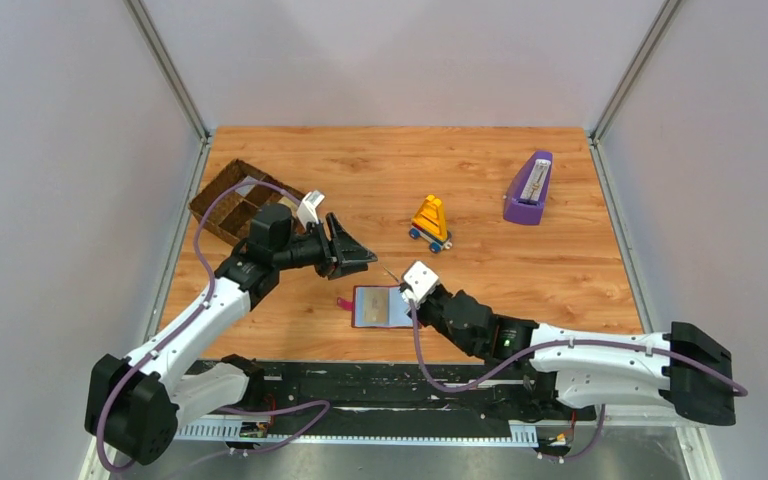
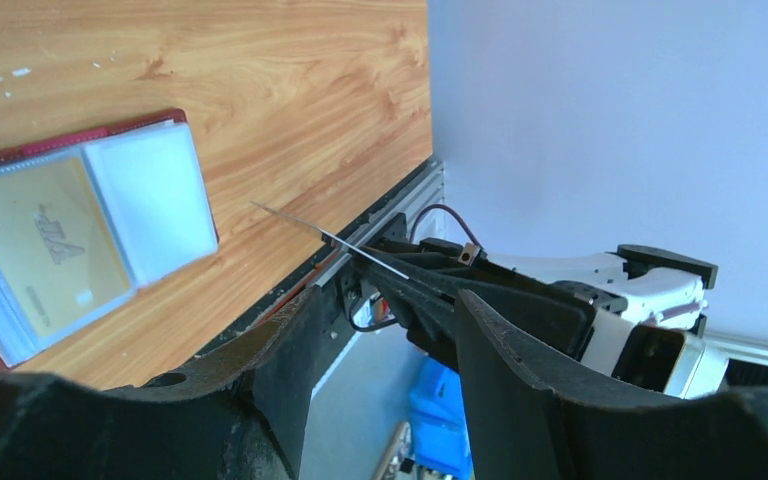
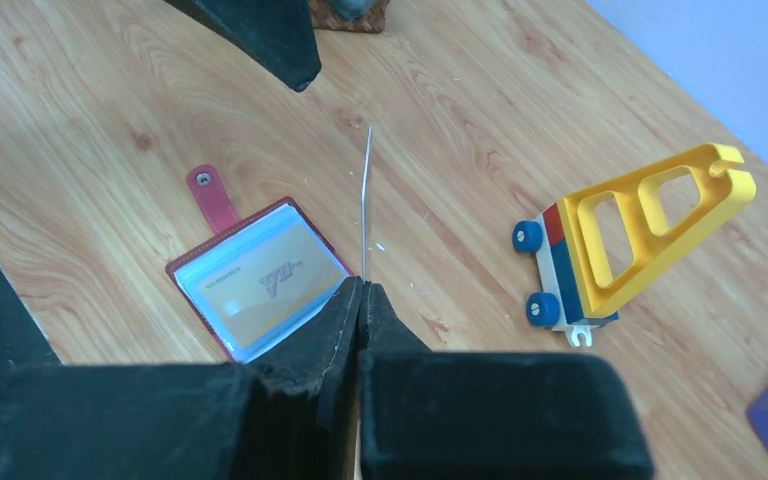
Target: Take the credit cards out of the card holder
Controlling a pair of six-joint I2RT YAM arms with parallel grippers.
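Note:
The open card holder (image 1: 401, 321) lies flat near the table's front edge. A gold card (image 2: 55, 245) sits in one clear pocket; the other pocket (image 2: 155, 200) looks empty. Raised above the table, my right gripper is shut on a thin card (image 3: 365, 200), seen edge-on as a fine line in both wrist views. My left gripper stands open, nothing between its fingers, up and to the left of that card. One left finger (image 3: 278, 50) shows at the top of the right wrist view.
A brown basket (image 1: 207, 204) with compartments stands at the back left, partly behind the left arm. A yellow toy vehicle (image 1: 430, 217) is behind the card holder. A purple box (image 1: 524, 213) stands back right. The table's middle is mostly clear.

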